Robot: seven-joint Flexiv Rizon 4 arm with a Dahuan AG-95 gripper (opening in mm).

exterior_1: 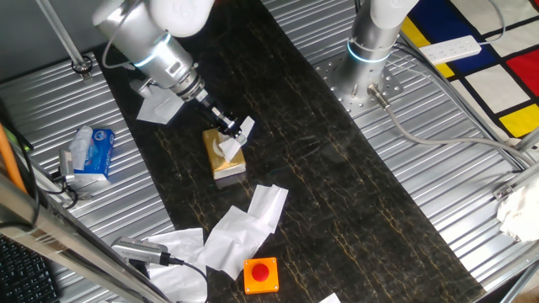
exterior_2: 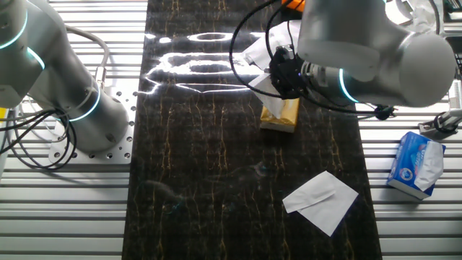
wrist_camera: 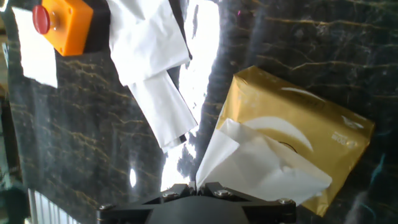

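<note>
A gold tissue pack [exterior_1: 227, 167] lies on the dark marbled table, with a white tissue [exterior_1: 230, 150] sticking out of its opening. My gripper [exterior_1: 242, 137] is right over the pack, its fingertips at the tissue's upper end. From the wrist, the fingers look shut, and a corner of the tissue [wrist_camera: 261, 167] runs up to the gripper tips [wrist_camera: 196, 190], pinched there. The tissue's lower part still meets the gold pack [wrist_camera: 305, 115]. In exterior view 2 the arm hides the fingertips, while part of the pack [exterior_2: 280, 121] shows below it.
Loose white tissues [exterior_1: 240, 236] lie near an orange box with a red button [exterior_1: 261, 274]. Another sheet [exterior_2: 321, 202] rests on the table's other side. A blue tissue pack [exterior_1: 98, 155] sits off the dark surface. The table's middle has the gold tissue pack on it.
</note>
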